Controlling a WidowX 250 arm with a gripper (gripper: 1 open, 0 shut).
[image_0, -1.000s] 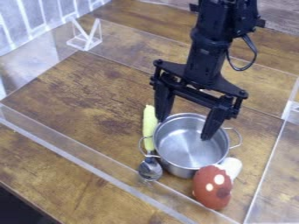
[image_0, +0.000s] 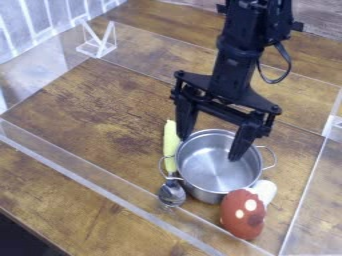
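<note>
My black gripper (image_0: 214, 131) hangs from above over a steel pot (image_0: 219, 172), its two fingers spread wide and open, with nothing seen between them. A yellow elongated object (image_0: 171, 142) lies left of the pot. A metal spoon or ladle (image_0: 171, 195) lies below it at the pot's lower left. A red rounded object with pale spots (image_0: 242, 215) sits at the pot's front right, with a white item (image_0: 265, 189) just behind it.
The wooden table (image_0: 83, 100) is otherwise clear to the left and behind. Clear transparent panels edge the work area at the front and right. A white bracket (image_0: 98, 40) stands at the back left.
</note>
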